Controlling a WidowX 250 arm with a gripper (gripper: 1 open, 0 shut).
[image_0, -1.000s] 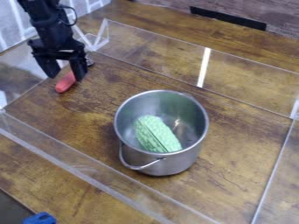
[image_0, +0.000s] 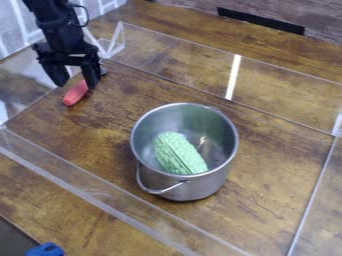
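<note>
My black gripper (image_0: 72, 72) is at the upper left, low over a small elongated red object (image_0: 76, 93) lying on the wooden floor of the clear-walled enclosure. Its fingers point down around or just above the object's upper end; whether they touch it or how far apart they are is unclear. A steel pot (image_0: 215, 175) with a handle stands at the centre right, holding a green textured oblong object (image_0: 179, 153).
Clear plastic walls (image_0: 107, 208) border the wooden work area (image_0: 127, 95). A white strip (image_0: 234, 78) lies at the back. A blue object (image_0: 44, 249) is at the bottom left corner. The middle floor is clear.
My gripper has shifted very slightly near the red object, of which a little more showed as it moved. The pot and green object have not moved.
</note>
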